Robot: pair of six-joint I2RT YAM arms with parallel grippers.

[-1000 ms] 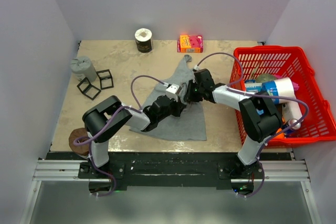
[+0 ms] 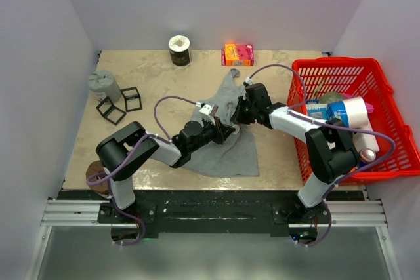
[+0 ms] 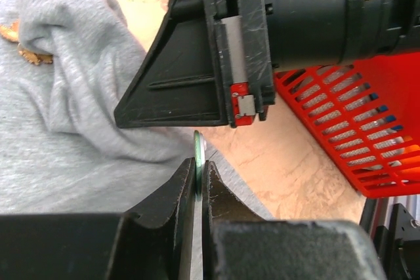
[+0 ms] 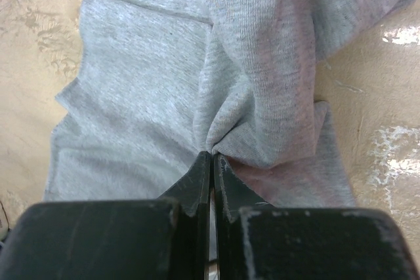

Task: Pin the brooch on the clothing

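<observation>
Grey clothing [image 2: 226,159] lies rumpled on the table, with a raised fold [image 4: 262,83] filling much of the right wrist view. My left gripper is shut on a thin, pale green-white disc seen edge-on, apparently the brooch [image 3: 199,145]. It is held over the cloth just below the right gripper in the left wrist view; whether it touches fabric I cannot tell. At the base of the fold, creases run into the tips of my right gripper, which is shut on the clothing. The brooch's pin is hidden.
A gold-brown item [image 3: 29,50] shows among the cloth folds. To the right stands a full red basket [image 2: 305,142], close to the right arm. Black frames [image 2: 121,106], a grey roll [image 2: 104,86], a dark can [image 2: 179,50] and a bright box [image 2: 237,54] sit farther out.
The left arm has shifted a little to the left across the second. The right arm moved slightly to the right. Both grippers remain close together over the cloth.
</observation>
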